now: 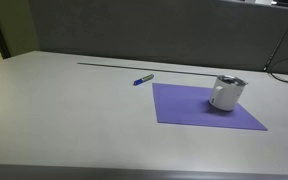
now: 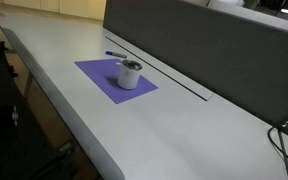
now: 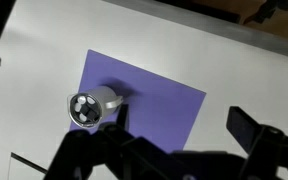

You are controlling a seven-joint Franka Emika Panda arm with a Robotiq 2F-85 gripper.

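Note:
A white mug (image 1: 226, 93) with a handle stands upright on a purple mat (image 1: 184, 105), towards the mat's right side in exterior view 1. In the wrist view, small dark and white pieces fill the mug (image 3: 92, 106), whose handle points right. Just off the mat lies a blue-and-white marker (image 1: 144, 79), also visible behind the mug as a short blue marker (image 2: 115, 54) in exterior view 2. My gripper is open over the mat, its fingers wide apart with nothing between them. The mug sits to the left of the left finger.
A long dark strip (image 1: 134, 68) runs along the back of the white table (image 1: 74, 115), before a grey panel (image 1: 144, 30). A black cable (image 2: 279, 140) hangs at the right side. Most of the table left of the mat in exterior view 1 is bare.

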